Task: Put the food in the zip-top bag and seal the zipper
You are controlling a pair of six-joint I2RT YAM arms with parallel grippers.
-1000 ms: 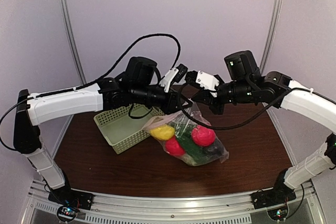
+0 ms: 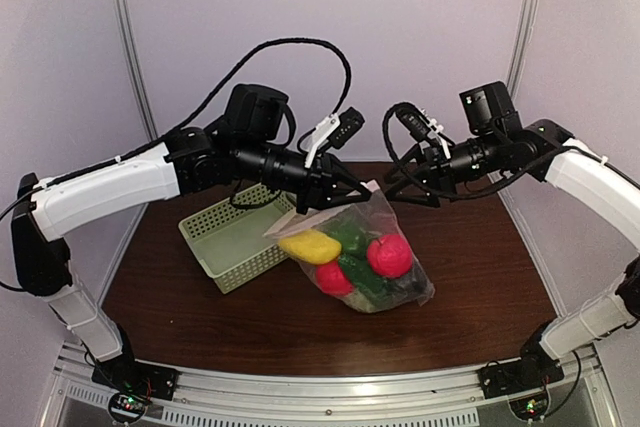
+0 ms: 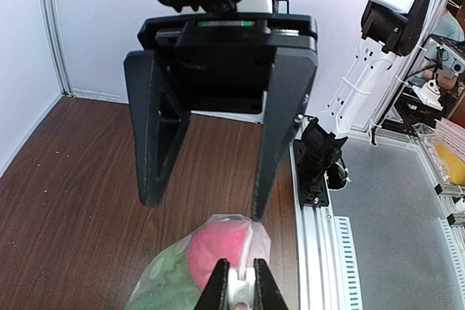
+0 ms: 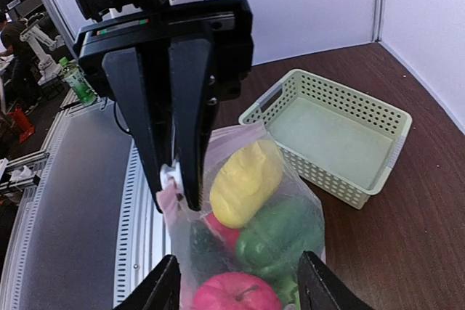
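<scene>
The clear zip bag (image 2: 350, 300) hangs over the table, holding a yellow item (image 2: 310, 246), two red pieces, one being the round red item (image 2: 389, 255), and green ones (image 4: 282, 235). Its pink top strip (image 4: 240, 136) runs away from my left gripper (image 2: 362, 193). In the left wrist view, that gripper is shut on a white slider (image 3: 241, 287) at the bag's top edge; the strip's end sticks out past it. My right gripper (image 2: 405, 197) stands just right of this slider, open and empty, its fingers (image 4: 161, 288) spread above the bag in the right wrist view.
A pale green basket (image 2: 225, 257), seemingly empty, stands on the table behind and left of the bag. Bare brown tabletop (image 2: 480, 287) lies to the right and in front. Both grippers are close together.
The right gripper has drawn back up and right from the bag. My left gripper rose slightly, still on the bag, which swung a little.
</scene>
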